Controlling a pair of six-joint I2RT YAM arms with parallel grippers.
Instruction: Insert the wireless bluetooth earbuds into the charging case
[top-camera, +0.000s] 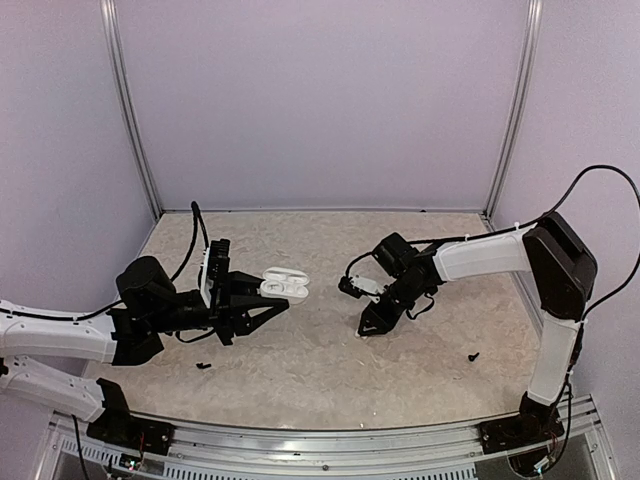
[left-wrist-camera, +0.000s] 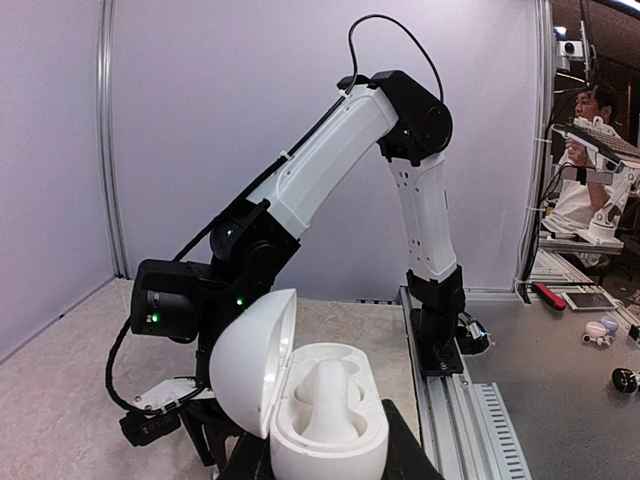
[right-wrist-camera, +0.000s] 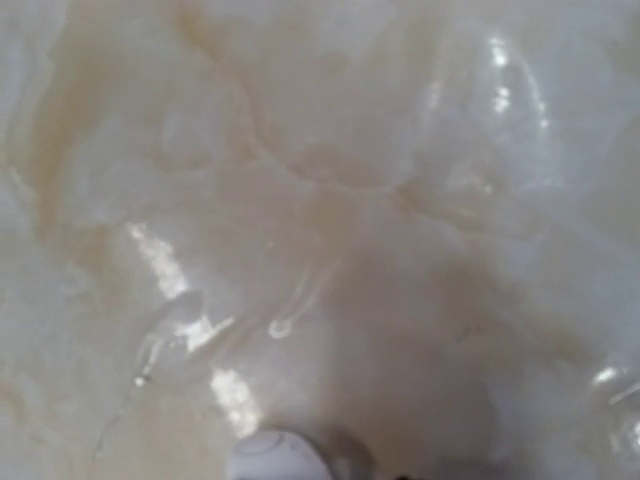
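Note:
The white charging case (top-camera: 285, 290), lid up, is held above the table at the left by my left gripper (top-camera: 278, 300), which is shut on it. Up close in the left wrist view, the case (left-wrist-camera: 330, 430) shows its hollows and a raised white middle, its lid swung to the left. Black fingers (left-wrist-camera: 402, 445) flank its base. Over at the right, my right gripper (top-camera: 366, 329) reaches down to the table beside a small white earbud (top-camera: 360, 334), mostly covered by the fingertips. One rounded white earbud end (right-wrist-camera: 278, 460) pokes in at the bottom of the right wrist view; how far its gripper's fingers stand apart is unclear.
Small black pieces lie on the table, one at front left (top-camera: 203, 366) and another at the right (top-camera: 473, 357). Marbled tabletop (top-camera: 310, 370) between the two arms is clear. Walls enclose the back and sides.

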